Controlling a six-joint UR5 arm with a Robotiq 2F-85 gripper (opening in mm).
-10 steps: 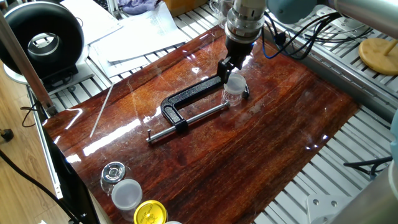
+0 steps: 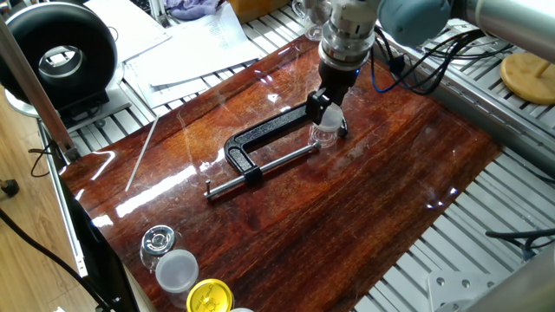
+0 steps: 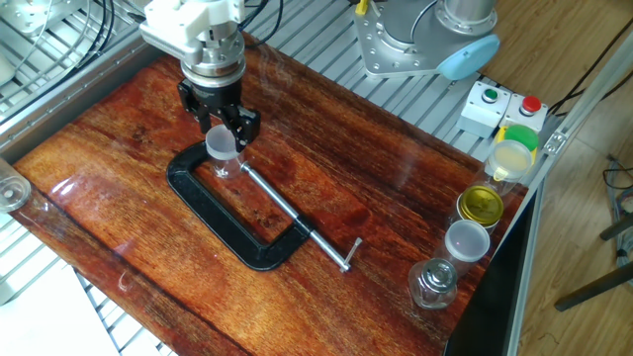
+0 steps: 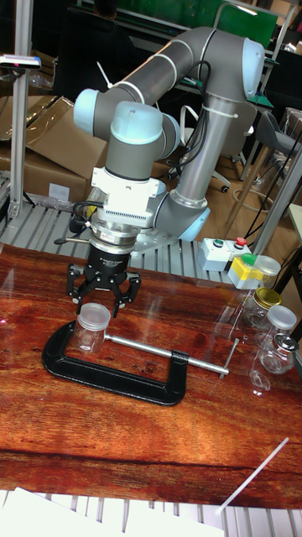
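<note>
A clear jar with a frosted white lid stands upright in the opening of a black C-clamp, near its screw tip. The clamp lies flat on the glossy brown table, its silver screw running along one side. My gripper hangs pointing down just above and behind the jar in exterior view 3, its fingers spread apart. In exterior view 2 the gripper is right over the lid's far edge, with nothing seen held. From exterior view 1 the dark fingers overlap the lid; contact cannot be made out.
Several jars stand by one table edge: a silver-lidded one, a white-lidded one, a gold-lidded one. A button box sits beyond them. Another clear vessel is at the opposite edge. Much of the tabletop is bare.
In exterior view 1 my gripper has shifted slightly to the right and a little lower in the picture, over the jar. The jar and clamp have not moved.
</note>
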